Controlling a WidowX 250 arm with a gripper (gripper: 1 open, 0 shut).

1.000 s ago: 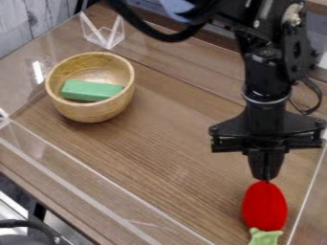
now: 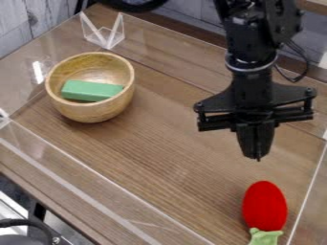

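The black gripper [image 2: 261, 145] hangs over the right side of the wooden table, pointing down, its narrow tip shut with nothing seen between. Below it, apart from it, lies a red oval object [image 2: 265, 207] with a pale green piece [image 2: 265, 235] at its lower end, near the front edge. At the left, a wooden bowl [image 2: 102, 112] holds a green block [image 2: 94, 90].
A small white wire-like object [image 2: 99, 32] stands at the back left. The middle and front left of the table [image 2: 153, 163] are clear. Dark cables and edges border the table at the left.
The gripper has risen from just above the red object to well above it. The red object and the bowl look unmoved.
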